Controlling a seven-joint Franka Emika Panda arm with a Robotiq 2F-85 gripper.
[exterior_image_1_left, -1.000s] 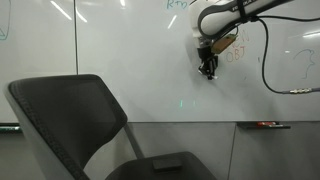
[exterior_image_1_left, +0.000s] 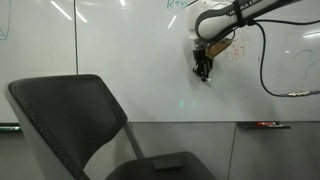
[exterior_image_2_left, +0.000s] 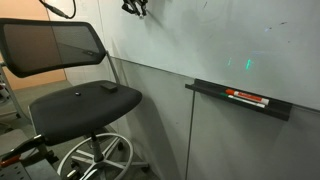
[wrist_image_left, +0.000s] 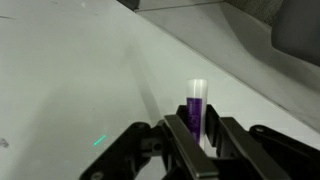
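Note:
A marker (wrist_image_left: 196, 105) with a purple body and a white end stands between the fingers in the wrist view. My gripper is shut on it, and the white end points away from the fingers. In exterior view 1 the gripper (exterior_image_1_left: 203, 75) hangs down in front of the whiteboard (exterior_image_1_left: 130, 60). Only the gripper's lower part (exterior_image_2_left: 135, 8) shows at the top of exterior view 2. A short green mark (wrist_image_left: 100, 140) shows on the board. Whether the marker touches the board cannot be told.
An office chair (exterior_image_1_left: 72, 112) stands below and left of the arm, with a small dark object (exterior_image_2_left: 110, 86) on its seat. A black tray (exterior_image_2_left: 208, 87) on the wall under the board holds a red-and-white marker (exterior_image_2_left: 247, 97). A cable (exterior_image_1_left: 263, 65) loops beside the arm.
In exterior view 1 my gripper has shifted slightly left and a little lower along the board. The chair and tray look unmoved.

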